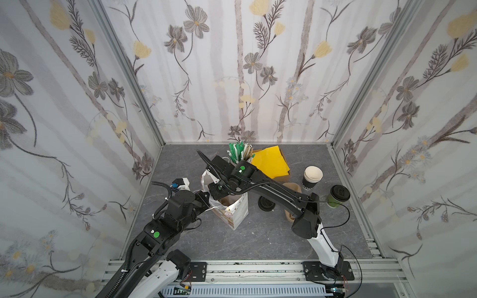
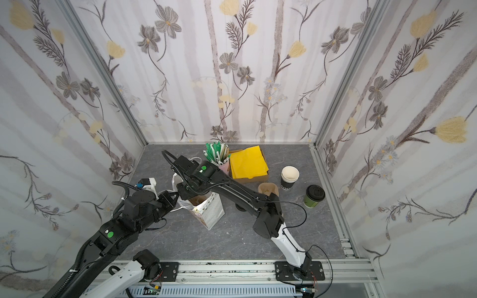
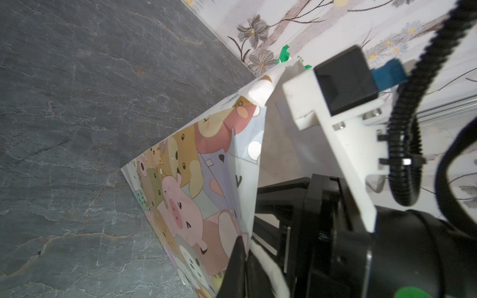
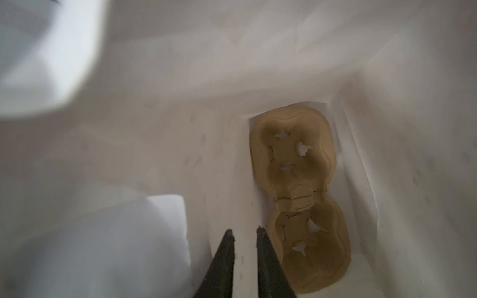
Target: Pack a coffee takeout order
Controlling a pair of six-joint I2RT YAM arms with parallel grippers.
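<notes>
A printed paper bag (image 1: 233, 216) stands open in the middle of the table (image 1: 258, 238). My left gripper is shut at its front-left edge, beside the white cord handle; whether it pinches paper or handle is unclear. My right gripper reaches over the bag opening; its fingertips are dark and close together, and what is between them cannot be made out. A cardboard cup carrier (image 4: 303, 149) lies in the bag's bottom. Right of the bag are a black lid (image 1: 266, 202), a white-topped cup (image 1: 312, 178) and a green cup with black lid (image 1: 339, 196).
Straws (image 2: 213, 151) and a yellow stack of paper (image 2: 248, 161) stand at the back. Another cardboard carrier (image 2: 268, 187) sits right of the bag, partly under my right arm. The front of the table beside the bag is clear.
</notes>
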